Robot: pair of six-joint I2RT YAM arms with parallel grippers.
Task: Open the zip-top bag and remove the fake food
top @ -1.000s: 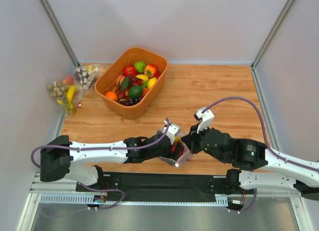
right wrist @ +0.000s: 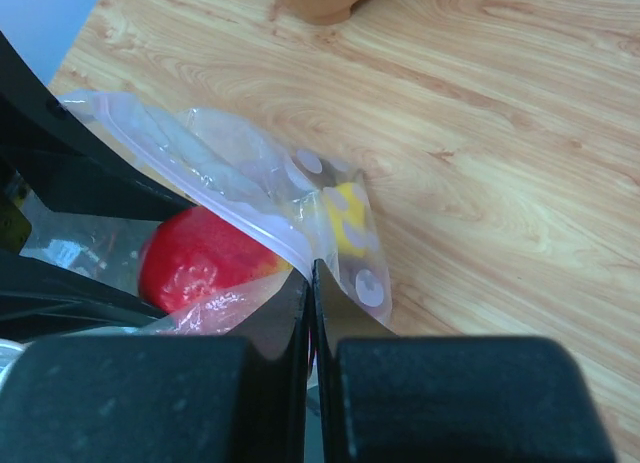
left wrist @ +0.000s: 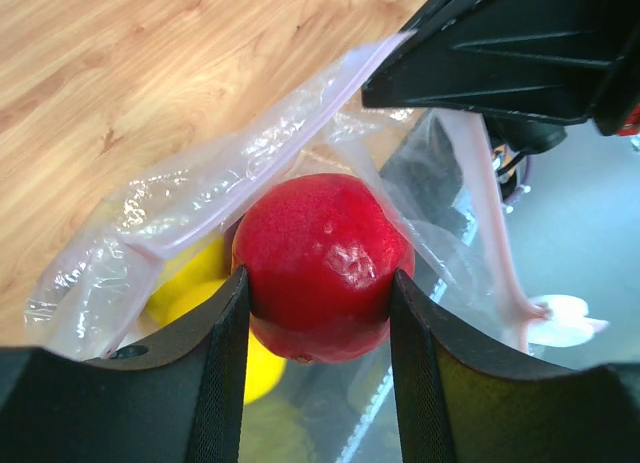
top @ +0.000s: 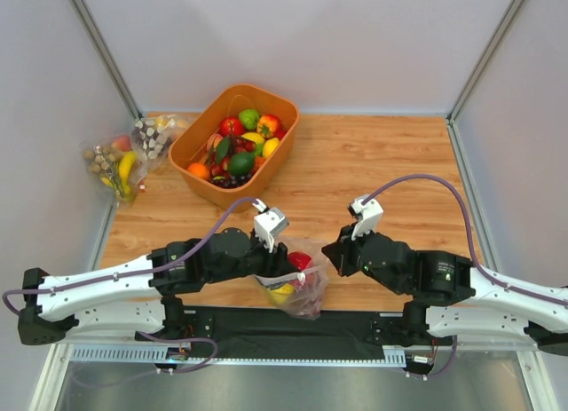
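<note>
A clear zip top bag [top: 307,297] lies near the table's front edge, its mouth spread apart. Inside are a round red fake fruit [left wrist: 320,253] and yellow pieces [left wrist: 262,368]. My left gripper reaches into the mouth with its fingers apart, one tip on each side of the red fruit; whether they press on it cannot be told. At the bag's right side my right gripper is shut on the bag's rim [right wrist: 215,198], the thin film running in between its fingertips. In the top view the left arm hides part of the bag.
An orange bin [top: 186,176] full of fake food stands at the back left. Two more filled bags, one with a banana [top: 126,169] and one with small dark and white pieces [top: 153,140], lie left of it. The table's right and back right are clear.
My left gripper has shifted left, its arm now lower at the base end. The red fruit shows further left, and the bag leans that way. My right arm has barely moved.
</note>
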